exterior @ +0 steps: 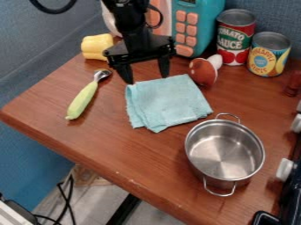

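The black gripper (144,70) hangs over the back of the wooden table, above the far edge of a folded light blue cloth (165,104). Its fingers point down and stand apart, with nothing visible between them. A spoon (83,98) with a pale green handle lies at the left, and a steel pot (223,154) stands at the front right.
At the back are a yellow piece (94,46), a teal toy microwave (195,18), a tomato can (234,39), a second can (269,55) and a red-and-white mushroom-like object (203,73). Dark appliances line the right edge. The front-left tabletop is clear.
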